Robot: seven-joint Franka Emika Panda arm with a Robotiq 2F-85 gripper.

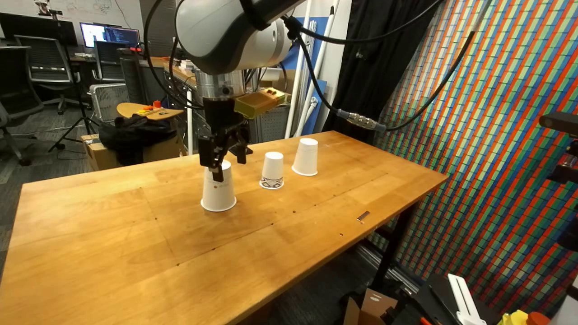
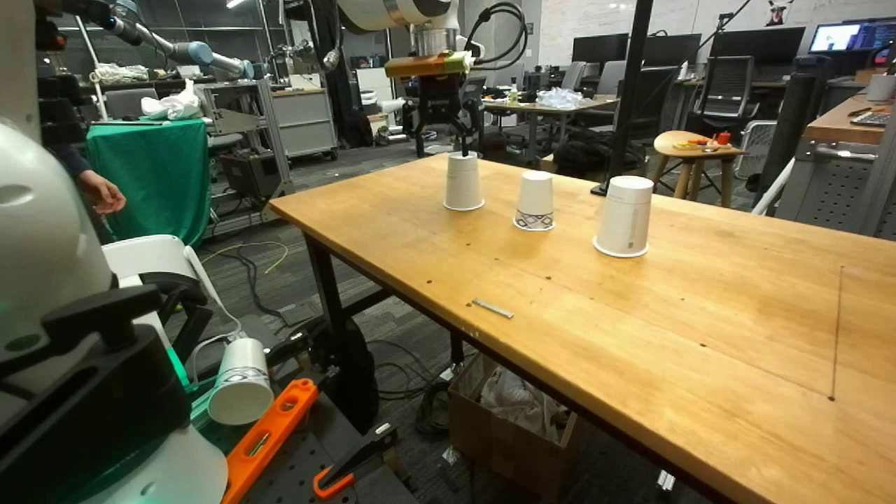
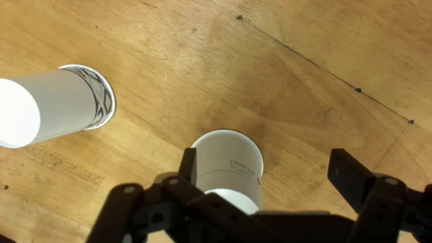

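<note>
Three white paper cups stand upside down in a row on the wooden table. My gripper [image 1: 230,164] is open, high beside the top of the end cup [image 1: 218,196] that carries small print. In the wrist view this printed cup [image 3: 228,158] lies in the gap, close to the left finger [image 3: 188,165], while the right finger [image 3: 349,176] is well clear of it. Contact with the cup cannot be made out. The smaller middle cup [image 2: 535,201] has a dark patterned band near its rim. White with faint small print, the other end cup [image 2: 624,220] stands farthest from the gripper.
A small metal strip [image 1: 363,215] lies near the edge of the table [image 1: 108,243]. Much of the tabletop is bare. Off the table, a patterned cup [image 2: 241,382] lies tilted beside an orange level [image 2: 270,441].
</note>
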